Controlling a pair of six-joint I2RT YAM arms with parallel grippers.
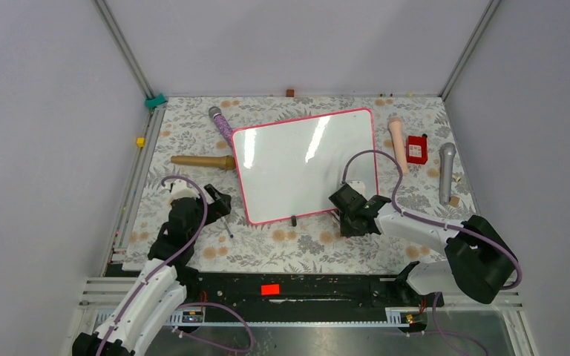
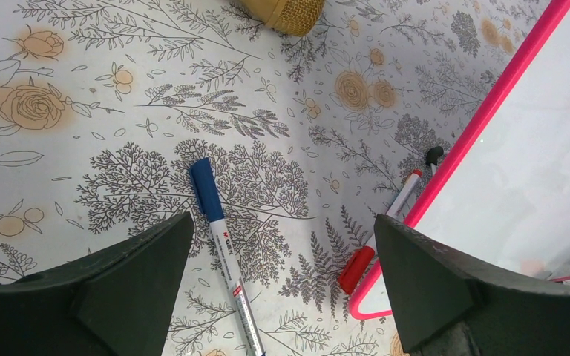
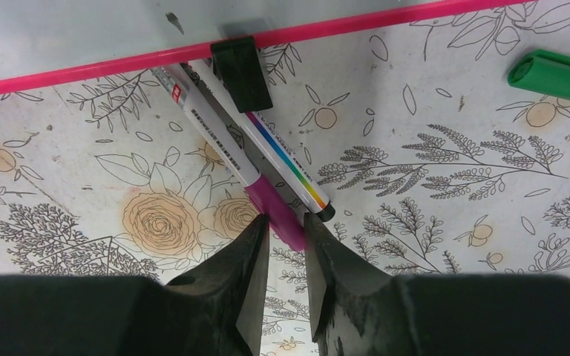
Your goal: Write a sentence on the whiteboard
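Note:
The whiteboard (image 1: 304, 167) with a red rim lies mid-table, without visible writing. My right gripper is low at its front edge, part open, fingertips at the purple cap of a marker (image 3: 223, 148); a rainbow-striped pen (image 3: 282, 156) lies alongside, both reaching under the rim by a black clip (image 3: 241, 74). My left gripper (image 1: 215, 204) hangs open left of the board, above a blue-capped marker (image 2: 230, 274); a red-capped marker (image 2: 360, 263) lies by the board's edge.
A green object (image 3: 553, 76) lies right of the pens. Microphone-like objects (image 1: 200, 160) flank the board; a red box (image 1: 416, 148) stands at right. The front-centre table is clear.

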